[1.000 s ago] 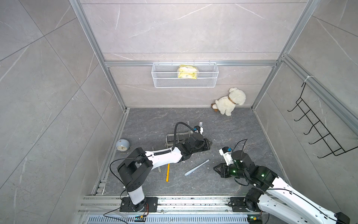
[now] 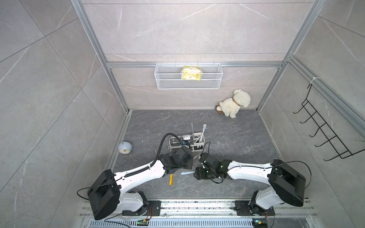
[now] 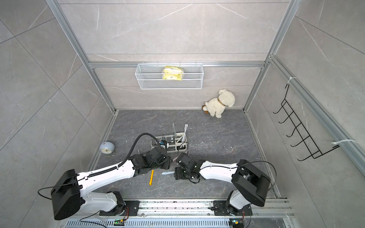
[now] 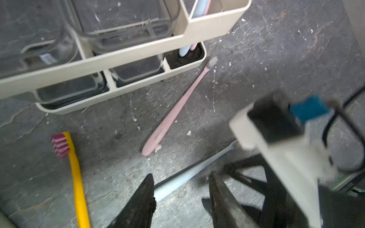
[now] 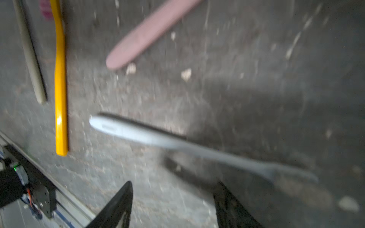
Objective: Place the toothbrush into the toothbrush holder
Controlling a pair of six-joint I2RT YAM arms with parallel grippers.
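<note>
A pale blue toothbrush (image 5: pixel 152 137) lies across the right wrist view, its bristle end blurred at the right. My right gripper is open near it, nothing between its fingers. In the left wrist view the same brush's handle (image 4: pixel 182 180) runs behind my open left gripper; how far apart they are I cannot tell. A pink toothbrush (image 4: pixel 176 108) lies on the table beside the cream toothbrush holder (image 4: pixel 121 53). The holder's right end has brushes (image 2: pixel 203 133) standing in it. From above, the arms hide parts of the holder and table.
A yellow toothbrush (image 4: pixel 78 178) and a grey-white stick (image 5: pixel 30 57) lie to the left. The two grippers are close together. A round clock (image 2: pixel 125 147) stands far left and a plush dog (image 2: pixel 233 103) at the back. Table room is free at the right.
My left gripper has drawn back from the holder's right end, toward the front left. My right arm has swung left to the blue toothbrush, whose handle end now appears farther left.
</note>
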